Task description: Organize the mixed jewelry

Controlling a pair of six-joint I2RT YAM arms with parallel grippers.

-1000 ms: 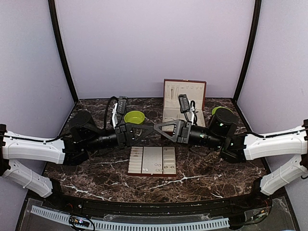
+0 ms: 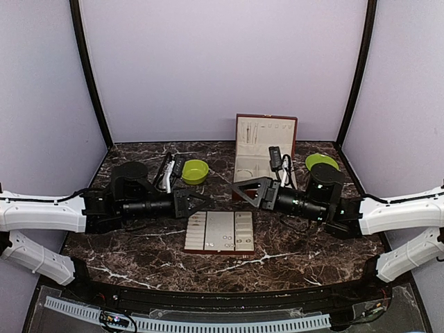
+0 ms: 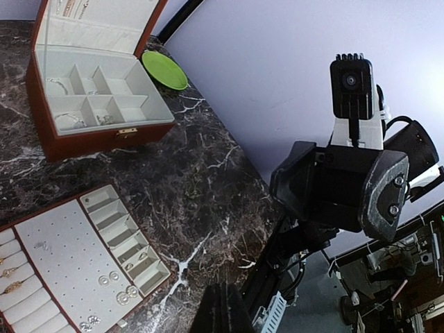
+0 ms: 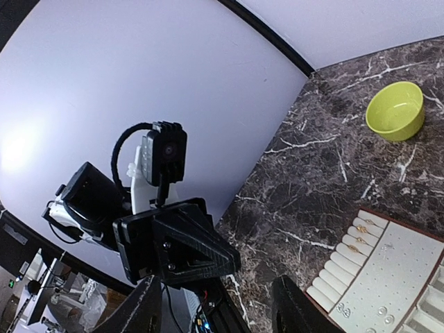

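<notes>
The jewelry tray [image 2: 220, 223] lies flat at the table's centre. In the left wrist view, several pairs of round earrings [image 3: 123, 297] rest on its bare middle panel, gold pieces [image 3: 12, 286] sit across the white rolls, and small items lie in the side compartments [image 3: 125, 239]. Behind it stands the open brown jewelry box [image 3: 97, 146], with chains hanging in its lid [image 2: 267, 132] and a few pieces in its compartments. Above the tray's back edge, my left gripper [image 2: 211, 200] is shut, nothing visible between its fingers. Facing it, my right gripper is open and empty.
A green bowl [image 2: 195, 172] stands left of the box and looks empty inside. To the box's right lies a green plate [image 3: 165, 71], its surface bare. Open marble tabletop [image 2: 305, 257] surrounds the tray at the front and sides.
The two grippers' tips, close together or touching earlier, have drawn apart. My left gripper has shifted slightly left and down in the top view; the right has shifted right. The jewelry looks unmoved.
</notes>
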